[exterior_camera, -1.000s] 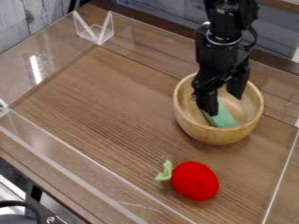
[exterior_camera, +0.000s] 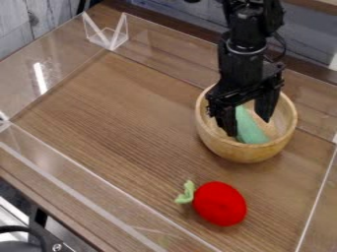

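My black gripper reaches down from the top into a tan wooden bowl at the right of the camera view. A mint-green object lies inside the bowl, just beneath the fingertips. I cannot tell whether the fingers touch or grip it.
A red object with a green top, like a toy strawberry or tomato, lies at the lower front right. A clear plastic item stands at the back left. The wooden table is clear at left and centre. Black cable or hardware sits at the bottom left corner.
The gripper has shifted slightly within the bowl over the last second, and the green object's visible part has changed a little. The red object has not moved.
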